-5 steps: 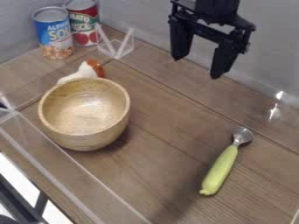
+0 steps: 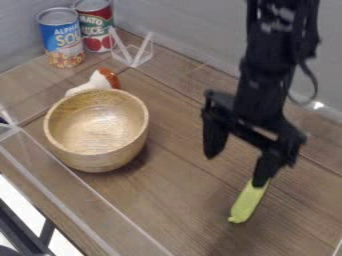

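My black gripper (image 2: 245, 142) is open and lowered over the right part of the wooden counter, with nothing seen between its fingers. Below its right finger lies a utensil with a pale green handle (image 2: 247, 203); its metal head is hidden behind the gripper. A wooden bowl (image 2: 96, 130) sits on the left of the counter.
An Alpha soup can (image 2: 63, 38) and a red tomato can (image 2: 98, 25) stand at the back left. A white and orange object (image 2: 100, 82) lies behind the bowl. The middle of the counter (image 2: 167, 190) is clear.
My gripper has come down from the back of the scene toward the front right, over the green-handled utensil, covering its metal head. The other things are unmoved.
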